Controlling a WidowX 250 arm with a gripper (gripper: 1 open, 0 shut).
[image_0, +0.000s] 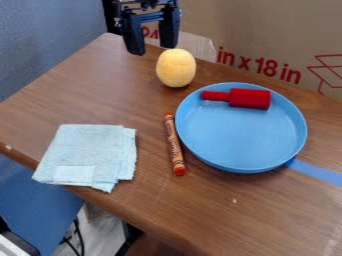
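My gripper (151, 32) hangs at the top centre of the view, above and a little left of a pale yellow round object (175, 68) on the wooden table. Its fingers look apart, with nothing visible between them. A blue plate (241, 140) sits at the right with a red object with a handle (249, 98) on its back part. An orange crayon-like stick (174, 145) lies left of the plate. A folded pale blue cloth (86, 155) rests at the front left.
A cardboard box (274, 40) stands at the back. A strip of blue tape (317, 172) is at the right. The table's left and near edges border a blue surface. The middle-left of the table (94, 95) is clear.
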